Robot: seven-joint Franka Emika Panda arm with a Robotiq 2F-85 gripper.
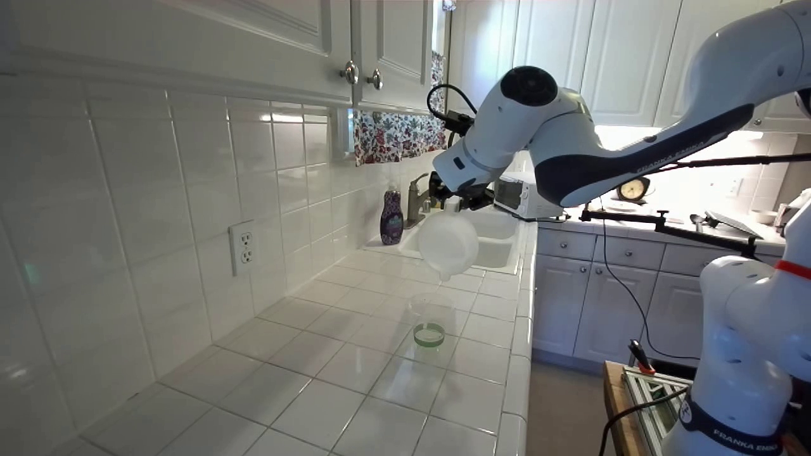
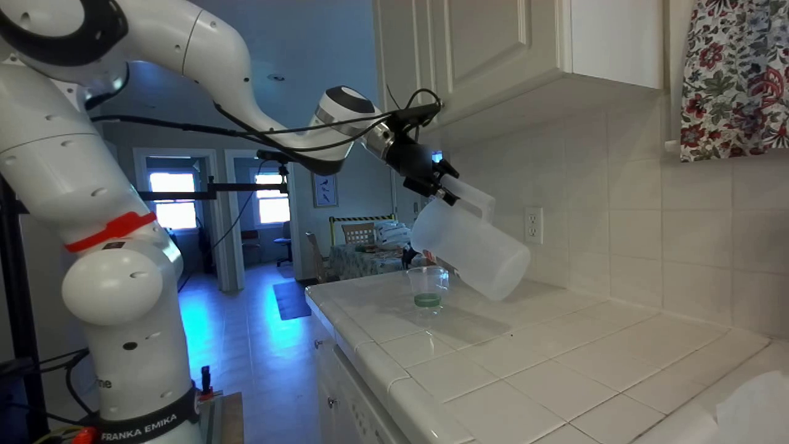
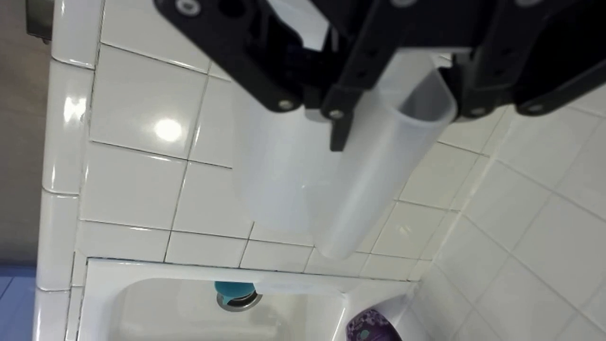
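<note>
A translucent white pitcher [image 2: 473, 248] hangs tilted above the counter, its handle [image 3: 372, 182] held between the fingers of my gripper [image 2: 449, 191]. From exterior view 1, the rounded end of the pitcher [image 1: 448, 242] faces the camera. The wrist view shows two black fingers gripping the handle between them and the pitcher's body to its left. A clear cup [image 2: 429, 285] with a green band near its base stands upright on the tiles; in exterior view 1 the cup [image 1: 429, 334] appears below the pitcher, apart from it. Whether the pitcher contains anything cannot be told.
The white tiled counter [image 1: 304, 380] is largely bare, bounded by a tiled wall [image 1: 190, 228]. Behind the pitcher lie a white sink [image 1: 498, 254] and a purple bottle [image 1: 391, 218]. Overhead cabinets [image 2: 495, 52] hang close to the arm.
</note>
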